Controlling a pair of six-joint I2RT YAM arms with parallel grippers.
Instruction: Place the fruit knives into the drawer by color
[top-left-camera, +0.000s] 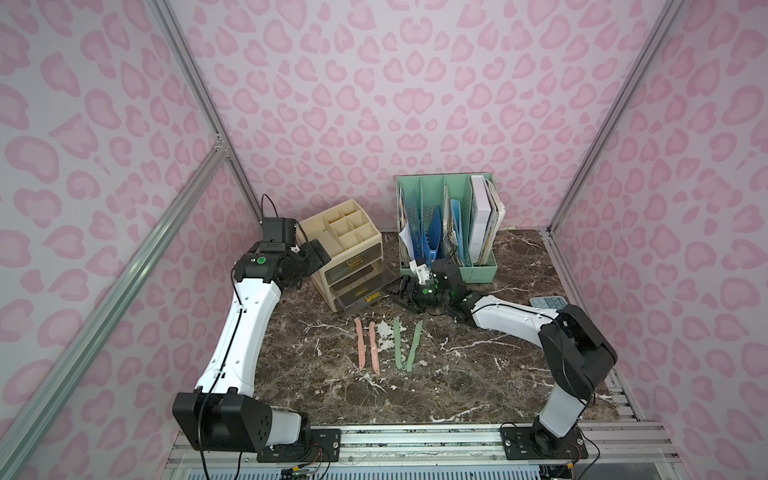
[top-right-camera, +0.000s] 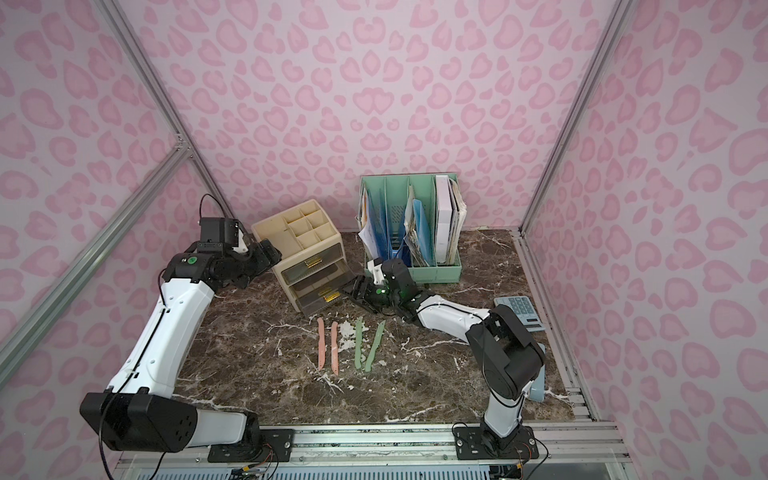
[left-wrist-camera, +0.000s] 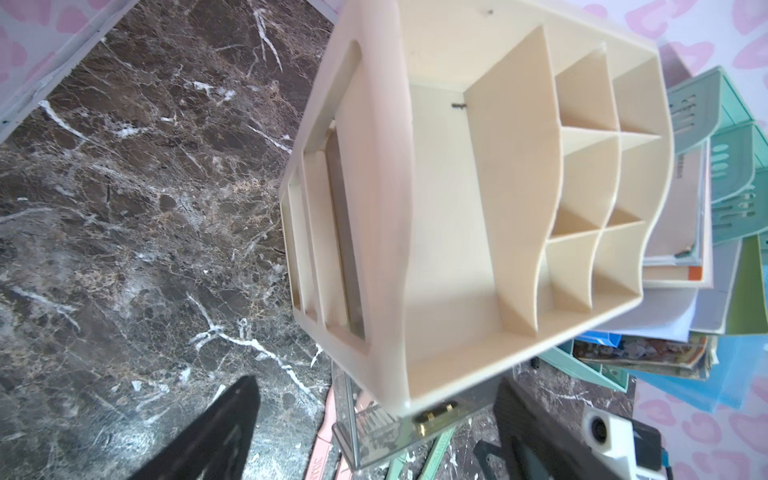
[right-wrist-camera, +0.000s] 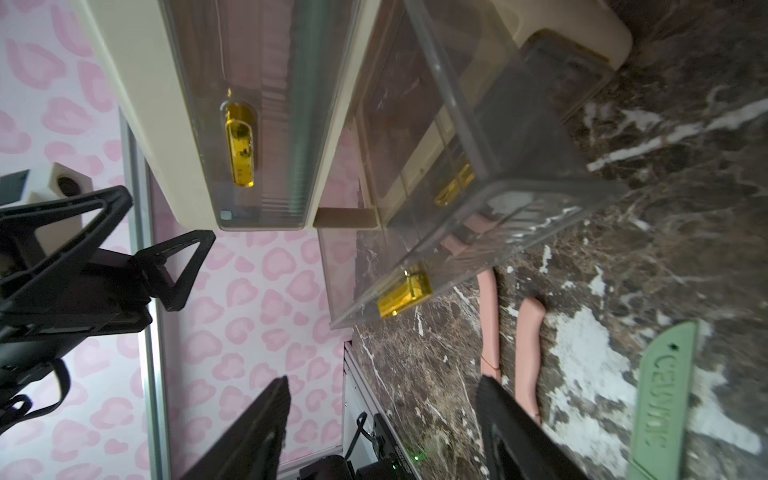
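Two pink knives (top-left-camera: 360, 344) and two green knives (top-left-camera: 413, 345) lie on the dark marble table in front of the cream drawer cabinet (top-right-camera: 284, 232). Its middle clear drawer (right-wrist-camera: 512, 144) with a yellow handle (right-wrist-camera: 404, 292) is pulled out; the upper drawer (right-wrist-camera: 272, 136) is shut. My left gripper is open above the cabinet's left side, nothing between its fingers. My right gripper hangs by the right end of the pulled-out drawer, fingers apart, nothing seen between them.
A mint file organizer (top-right-camera: 424, 272) with folders stands at the back right. A calculator (top-right-camera: 518, 310) lies at the right edge. The table's left and front are clear.
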